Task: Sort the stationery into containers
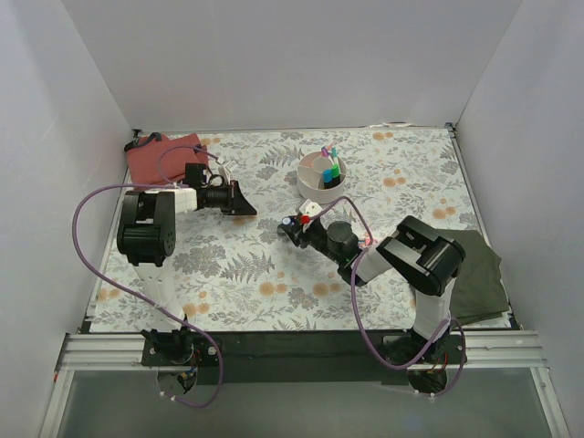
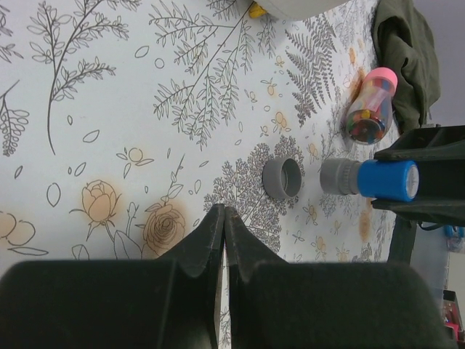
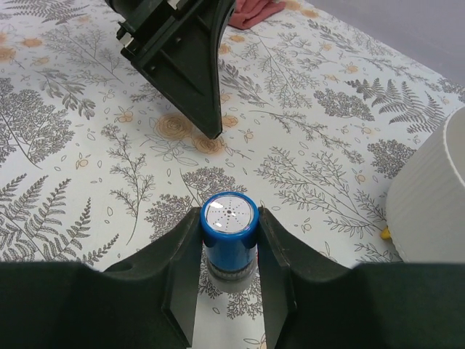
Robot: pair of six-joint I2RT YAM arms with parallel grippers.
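A blue-capped grey cylinder is held upright in my right gripper, shut on it near the middle of the table; it also shows at the right of the left wrist view (image 2: 385, 179). A grey ring (image 2: 275, 178) lies on the table beside it. My left gripper is shut with nothing visible between its fingers, at the left of the table. A white round container (image 1: 318, 190) holding colourful items stands behind the right gripper. A clear jar with pink lid and colourful contents (image 2: 369, 105) lies to the right.
A red cloth (image 1: 160, 160) lies at back left and a dark green cloth (image 1: 474, 274) at the right edge. The table's front middle and back right are clear apart from the patterned covering.
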